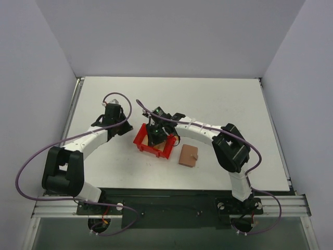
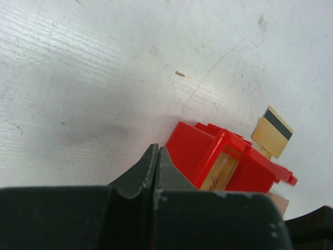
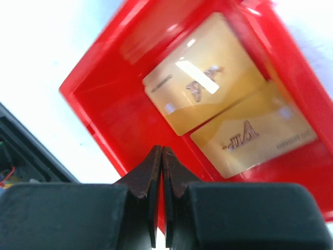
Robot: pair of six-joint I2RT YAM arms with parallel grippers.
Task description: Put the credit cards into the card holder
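Note:
A red box sits near the table's middle, two gold cards lying flat inside. My right gripper is shut, empty, over the box's interior by one wall. My left gripper is shut, empty, left of the box in the top view. In the left wrist view a gold card with a black stripe lies outside the box, with another partly hidden beneath it; the right arm mostly covers them from above. A tan card holder lies right of the box.
The white table is clear at the back and right. Its front edge and rails lie below the box in the top view.

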